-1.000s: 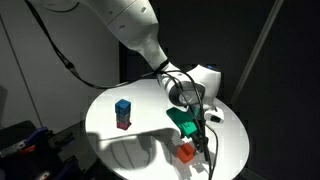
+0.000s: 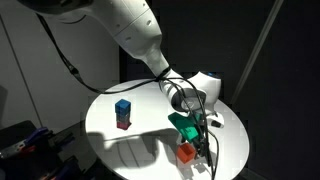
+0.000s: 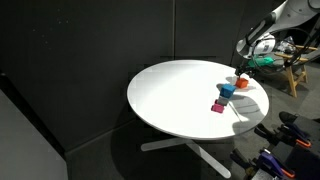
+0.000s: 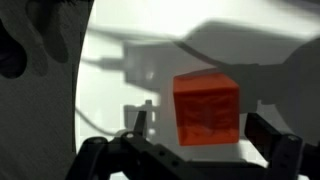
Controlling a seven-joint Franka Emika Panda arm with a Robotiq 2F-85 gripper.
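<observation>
An orange-red block (image 2: pixel 186 152) sits on the white round table near its right edge. My gripper is open above the block, with one dark finger (image 4: pixel 141 121) to its left and the other to its right. In the wrist view the block (image 4: pixel 207 106) fills much of the gap, nearer the right finger, and neither finger appears to touch it. From the second exterior view, the block (image 3: pixel 242 84) shows close beneath the arm. How far the fingertips are above the table is hard to tell.
A short stack with a blue block (image 2: pixel 122 105) over a red one (image 2: pixel 123 122) stands left of the arm. A black cable (image 2: pixel 103 92) loops past the arm. The table's edge (image 4: pixel 80 80) runs left of the gripper; the table's far left is bare.
My arm has come down a little toward the orange-red block. Neither the block nor the stack has moved.
</observation>
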